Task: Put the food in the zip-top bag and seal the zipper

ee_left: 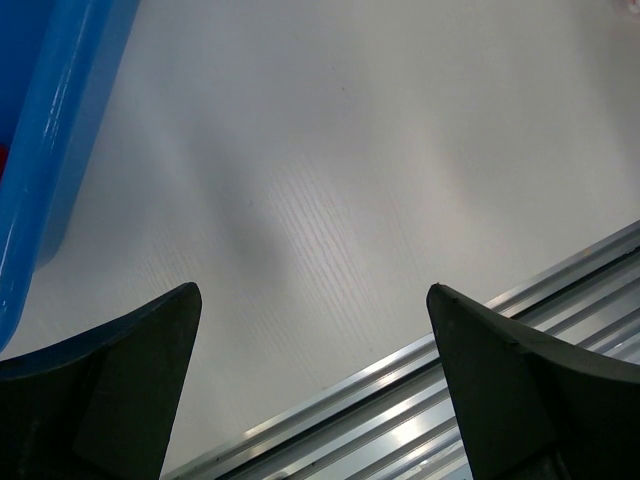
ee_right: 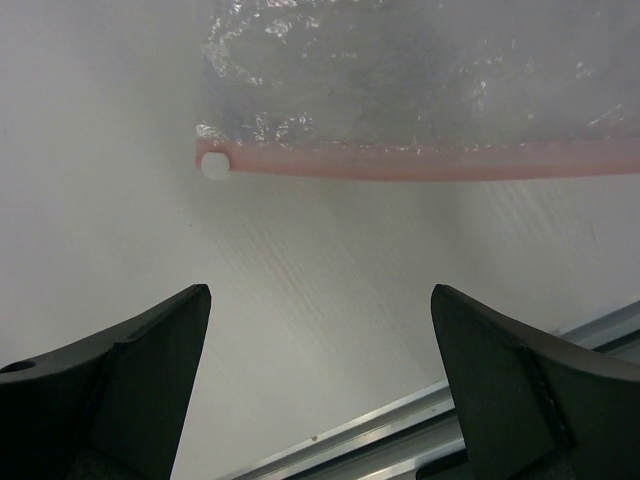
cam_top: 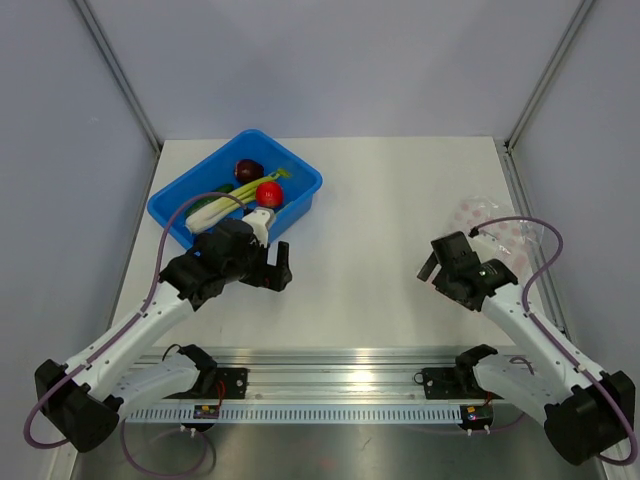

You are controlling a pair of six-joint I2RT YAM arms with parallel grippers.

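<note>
The clear zip top bag [cam_top: 480,212] with pink dots lies flat at the table's right, partly covered by my right arm. In the right wrist view its pink zipper strip [ee_right: 420,165] runs across, with a white round slider [ee_right: 215,166] at the left end. My right gripper is open and empty over bare table, near that strip. Inside the blue bin [cam_top: 312,184] lie a dark purple vegetable [cam_top: 249,170], a red round one [cam_top: 269,195] and a pale green stalk [cam_top: 230,203]. Beside the bin's near-right side, my left gripper stands open, nothing between its fingers.
The white table [cam_top: 365,235] is bare between the bin and the bag. A metal rail [cam_top: 340,358] runs along its front edge. Grey walls close off both sides and the back.
</note>
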